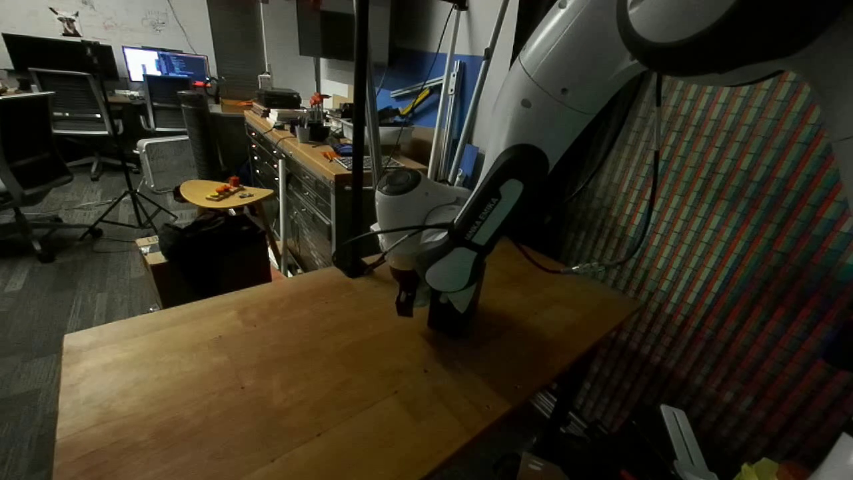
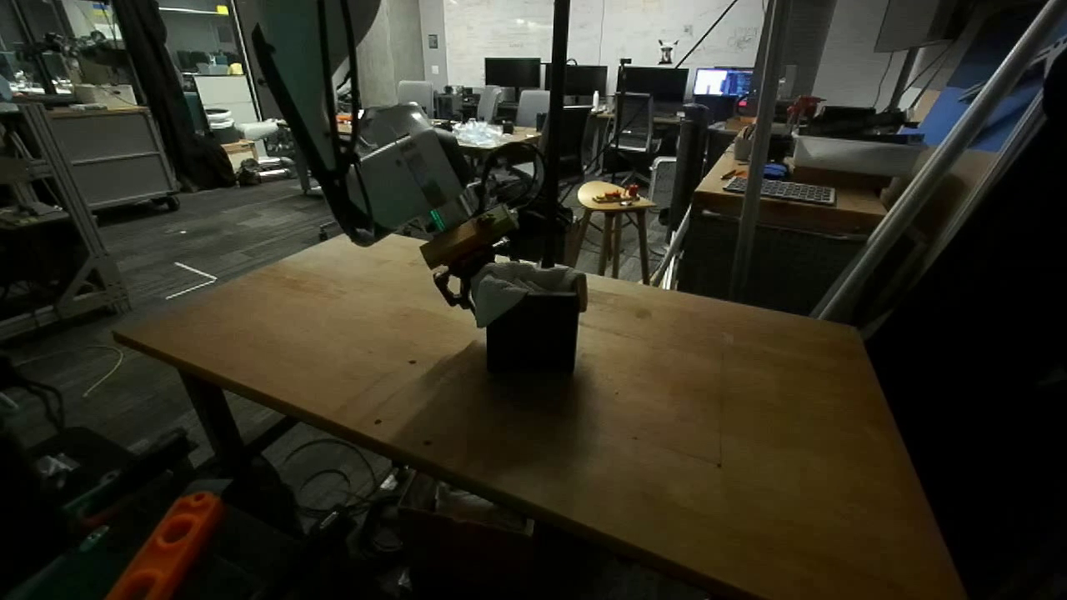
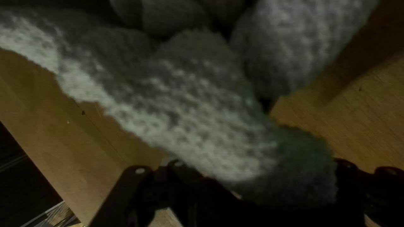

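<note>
A light grey, fluffy cloth (image 2: 503, 290) is bunched in the top of a black box (image 2: 532, 337) and hangs over its rim. The box stands upright on the wooden table (image 2: 660, 400). My gripper is tilted at the box's side, by the overhanging cloth. In the wrist view its dark fingers stand apart, with a fold of cloth (image 3: 197, 113) lying between them; whether they press on it is hidden. One finger (image 1: 405, 304) shows beside the box in exterior view 1, where the arm covers most of the cloth.
The tabletop around the box is bare, with wide free room on both sides. A dark vertical post (image 1: 360, 136) rises at the table's far edge. A cable (image 1: 400, 232) loops around the wrist. A stool (image 2: 613, 196) with small items stands off the table.
</note>
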